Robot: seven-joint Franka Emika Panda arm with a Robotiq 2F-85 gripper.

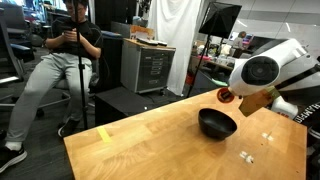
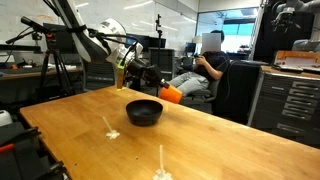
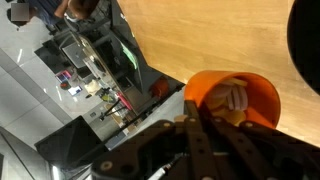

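Note:
An orange cup (image 3: 262, 88) is held in my shut gripper (image 2: 160, 84). In exterior view 2 the cup (image 2: 172, 94) hangs tilted, past the black bowl (image 2: 144, 112) and higher than it. Several tan pieces (image 3: 234, 98) lie inside the cup in the wrist view. The bowl (image 1: 217, 124) rests upright on the wooden table, close below the cup (image 1: 225, 95) in exterior view 1. Part of the bowl (image 3: 308, 38) shows at the wrist view's right edge. Its inside bottom is hidden in the exterior views.
The wooden table (image 1: 150, 147) has wide clear room beside the bowl. Light tape marks (image 2: 160, 165) lie on its surface. A seated person (image 2: 205, 68) and a grey drawer cabinet (image 2: 285, 105) are beyond the table.

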